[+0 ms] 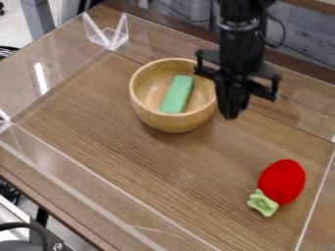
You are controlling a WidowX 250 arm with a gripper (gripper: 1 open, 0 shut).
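Observation:
A tan bowl (153, 103) sits at the back centre of the wooden table, with a green block (175, 95) inside. My gripper (234, 115) hangs black just right of the bowl, blurred and low over the table; I see nothing held in it. A red object with a pale green end (281, 181) lies at the front right.
A clear plastic rack (108, 29) stands at the back left. A brown wooden board edges the back. The left and front middle of the table (118, 186) are clear, and a dark cable lies at the lower left.

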